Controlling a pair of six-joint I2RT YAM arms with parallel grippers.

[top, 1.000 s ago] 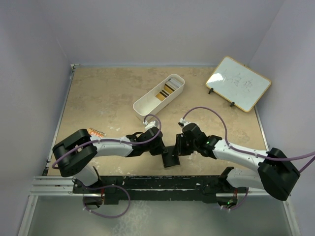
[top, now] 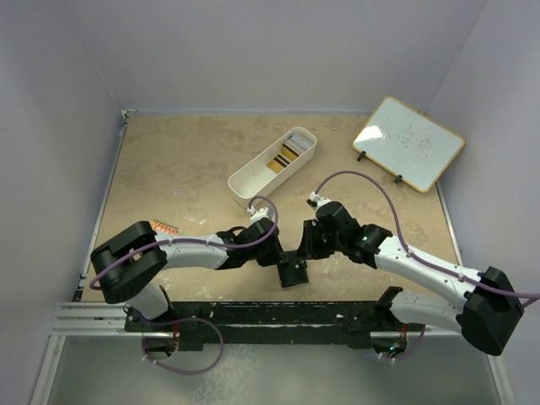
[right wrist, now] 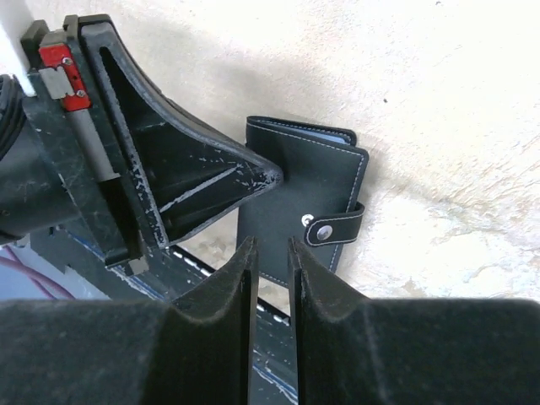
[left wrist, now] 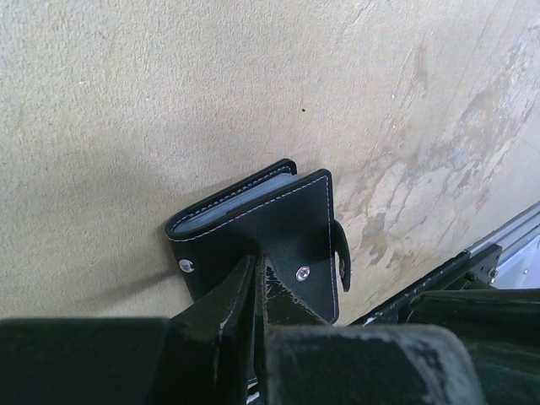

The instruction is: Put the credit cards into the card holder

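Note:
The black card holder (top: 293, 272) lies on the table near its front edge, with clear sleeves showing along its far edge in the left wrist view. Its snap strap (right wrist: 335, 228) sticks out at one side, unfastened from the front cover. My left gripper is shut, with its tip over the holder's cover and apparently touching it; nothing shows between its fingers. Above the holder hangs my right gripper, slightly open, its gap empty. Gold, black and silver credit cards (top: 288, 154) stand in the white box (top: 250, 180) behind the arms.
A whiteboard (top: 409, 143) leans at the back right. An orange-and-white patterned item (top: 165, 228) lies at left, near the left arm. Free table surrounds the box, and both arms crowd the holder from either side.
My right arm has risen, looking larger in the top view, and its gripper has lifted away from the holder. The left arm, the holder and the box have not moved.

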